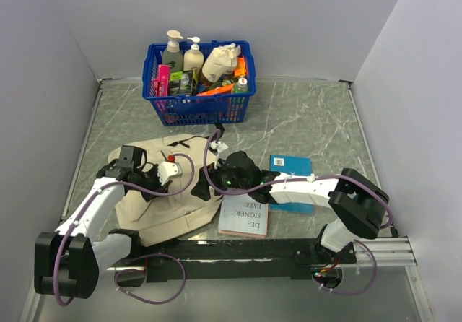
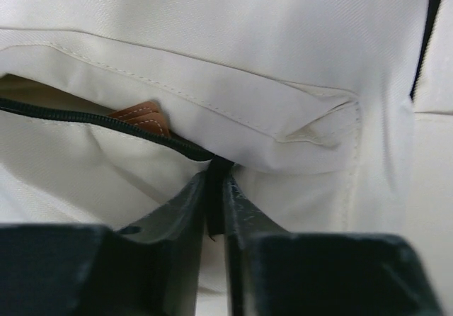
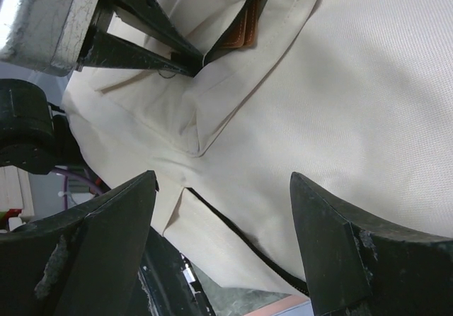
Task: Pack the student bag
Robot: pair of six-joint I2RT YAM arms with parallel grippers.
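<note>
A cream canvas bag [image 1: 162, 221] lies flattened at the front left, with an open zipped pocket [image 2: 71, 117] showing a brown leather item [image 2: 145, 117]. My left gripper is at the zip's end, its fingertips close around a black pull strap [image 2: 219, 167]; whether they grip it cannot be told. The right wrist view also shows those fingers at the pocket. My right gripper hangs open over the bag's right part, nothing between its fingers.
A blue basket [image 1: 198, 109] full of bottles and packets stands at the back. A grey-white book [image 1: 243, 222] and a blue book [image 1: 290, 162] lie to the right. The back-right floor is clear.
</note>
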